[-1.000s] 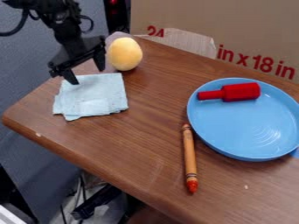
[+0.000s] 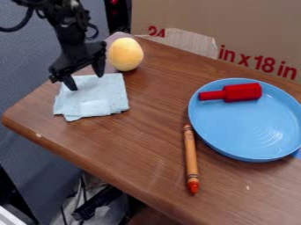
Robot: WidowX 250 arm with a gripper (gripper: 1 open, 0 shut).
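Observation:
The black gripper [image 2: 83, 70] hangs over the upper left of a folded pale cloth [image 2: 91, 101] at the left of the wooden table; whether its fingers hold the cloth is unclear. A yellow rounded object [image 2: 126, 54] sits just right of the gripper. A blue plate [image 2: 245, 129] on the right carries a red cylindrical object with a handle [image 2: 242, 91]. An orange crayon [image 2: 191, 158] lies left of the plate.
A large cardboard box [image 2: 235, 26] stands behind the table. The table's middle [image 2: 141, 149] is bare, and its left edge drops to the floor.
The gripper has dipped slightly over the cloth. The objects on the table look unmoved.

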